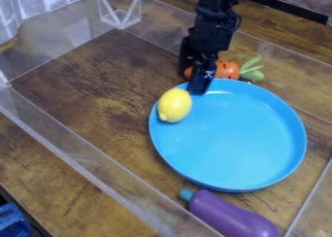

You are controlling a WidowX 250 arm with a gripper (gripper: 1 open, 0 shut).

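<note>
My black gripper (pixel 200 74) is at the top centre, its fingers lowered at the back rim of a blue plate (pixel 234 144), over an orange carrot (pixel 228 70) with green leaves that lies behind the plate and is partly hidden by the fingers. The gripper looks open, though its fingertips are dark and hard to separate. A yellow egg-shaped object (pixel 174 105) sits on the left part of the plate.
A purple eggplant (pixel 231 214) lies in front of the plate. Clear low walls border the wooden surface (pixel 84 95), whose left part is bare. A blue object (pixel 11 221) is at the bottom left.
</note>
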